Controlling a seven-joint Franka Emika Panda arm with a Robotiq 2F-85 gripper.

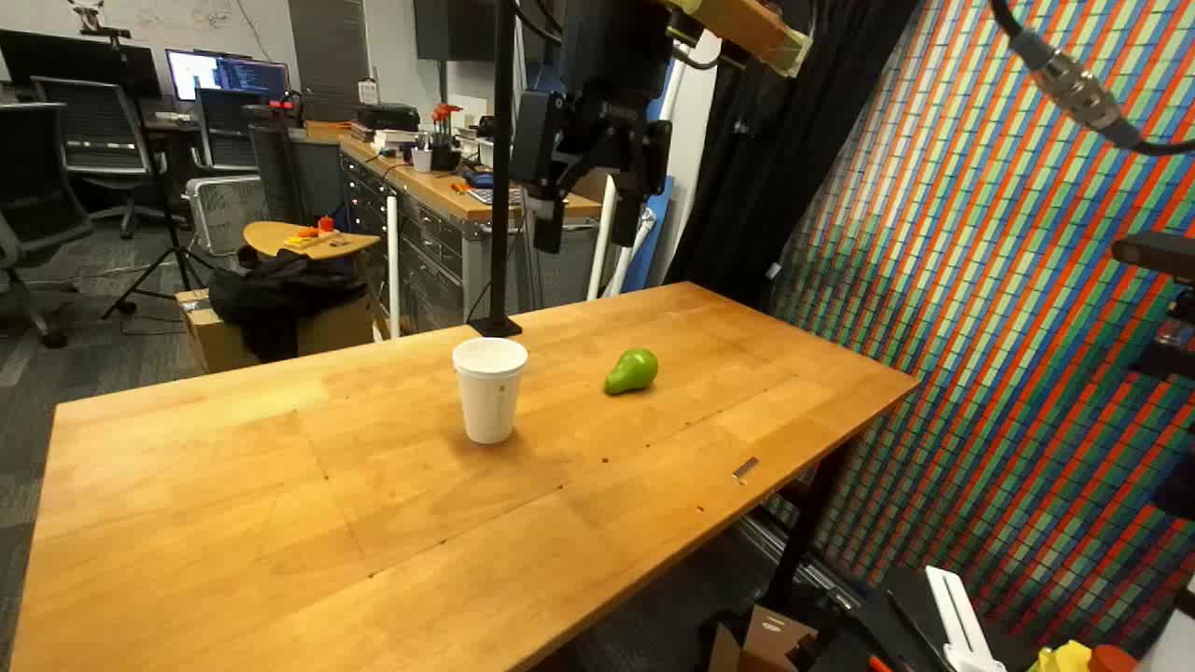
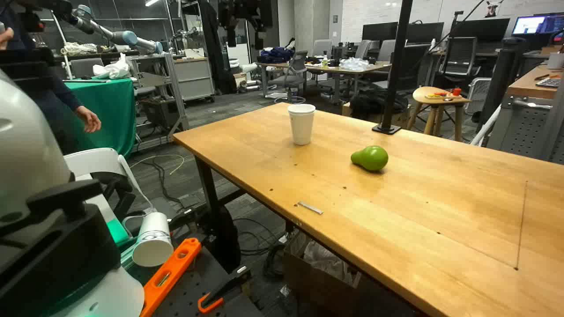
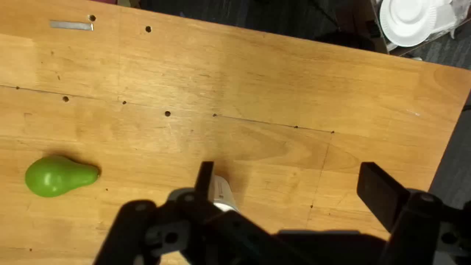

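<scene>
A white paper cup (image 1: 489,392) stands upright on the wooden table (image 1: 336,526), and a green pear (image 1: 632,371) lies on its side apart from it. In exterior view 2 the cup (image 2: 302,125) is left of the pear (image 2: 370,158). High above the tabletop hangs my black gripper, its fingers spread wide and nothing between them. The wrist view has the pear (image 3: 59,176) at far left, outside the fingers. Beside and partly behind the left finger, the cup (image 3: 224,194) shows only in part. Exterior view 2 catches dark gripper parts (image 2: 246,21) at its top edge.
A black post (image 2: 394,68) rises from the table's back edge. A small metal strip (image 2: 309,208) lies near the front edge. Most of the tabletop is bare. Off the table, an orange level (image 2: 172,277) and another cup (image 2: 153,240) lie on a cluttered cart.
</scene>
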